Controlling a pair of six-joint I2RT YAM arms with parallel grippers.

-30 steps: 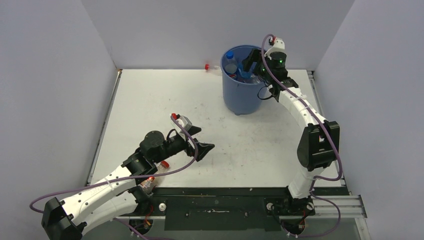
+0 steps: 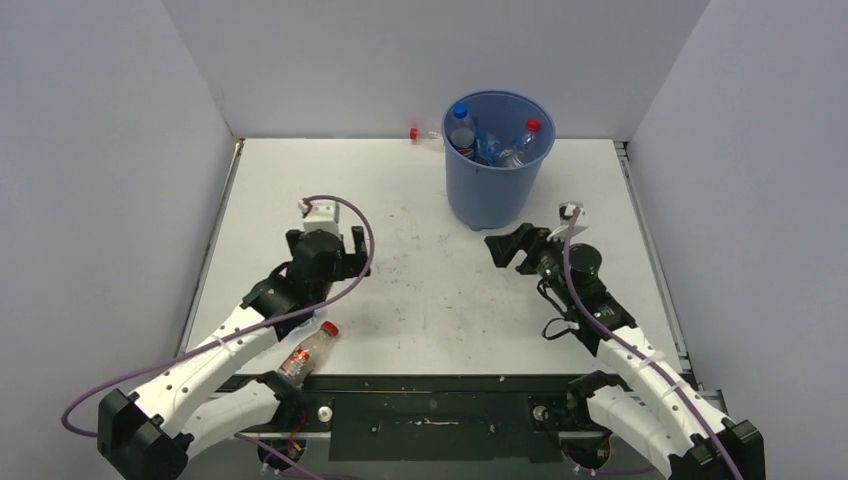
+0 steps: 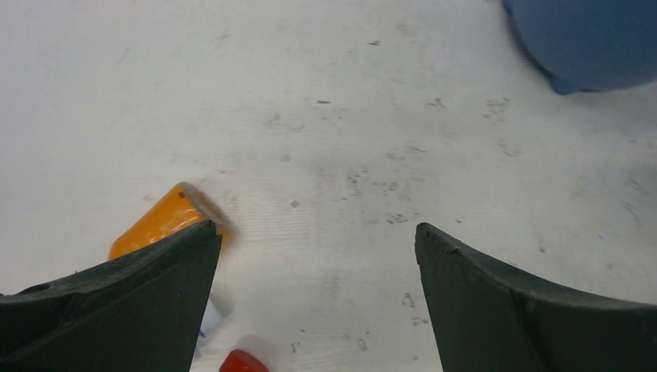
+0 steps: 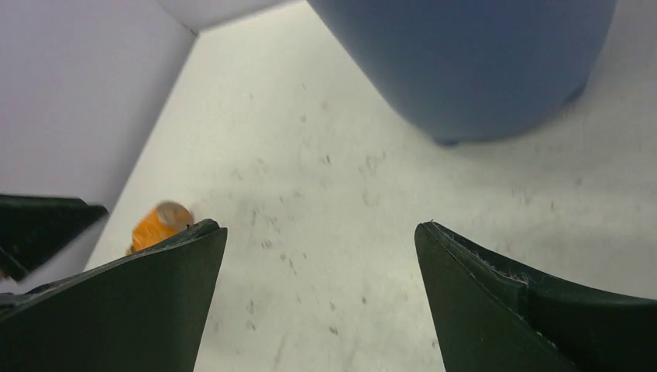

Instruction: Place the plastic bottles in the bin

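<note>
The blue bin (image 2: 482, 192) stands at the back of the table. Inside it lie several clear bottles, one with a blue cap (image 2: 460, 111) and one with a red cap (image 2: 533, 126). A clear bottle (image 2: 312, 352) with a red cap lies at the front left, partly under the left arm. An orange object (image 3: 159, 221) rests left of the left gripper's fingers; a pale item (image 3: 211, 319) shows below it, partly hidden. My left gripper is open over the table with nothing between its fingers. My right gripper is also open and empty, in front of the bin.
Just left of the bin, another red-capped bottle (image 2: 424, 134) shows at the table's back edge. Grey walls (image 2: 110, 170) enclose the sides and back. The middle of the white table (image 2: 430, 310) is clear.
My right arm has moved out of the bin and come forward over the table. The left gripper has swung left and back, away from the middle. The bin and its bottles look unmoved.
</note>
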